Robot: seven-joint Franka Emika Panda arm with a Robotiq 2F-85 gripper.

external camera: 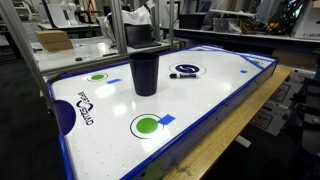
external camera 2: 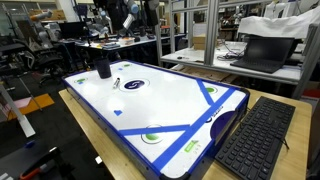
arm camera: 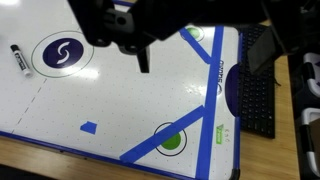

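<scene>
A black cup (external camera: 145, 75) stands upright on the white game table (external camera: 110, 120). It shows as a small dark cup (external camera 2: 103, 69) at the far end in the second exterior view, and is out of the wrist view. A black-and-white marker (external camera: 184, 75) lies flat, apart from the cup; the wrist view has this marker (arm camera: 20, 60) at its left edge, beside the dark centre circle. My gripper is open above the table, its dark fingers spread at the top of the wrist view. No object shows between them, and both cup and marker are clear of it.
A black keyboard (external camera 2: 257, 137) lies beyond the table's end, with a laptop (external camera 2: 264, 55) on a bench behind. Blue tape strips (arm camera: 165, 133) mark one end of the table. Much of the white surface is clear. Metal posts (external camera 2: 212, 32) rise along the far side.
</scene>
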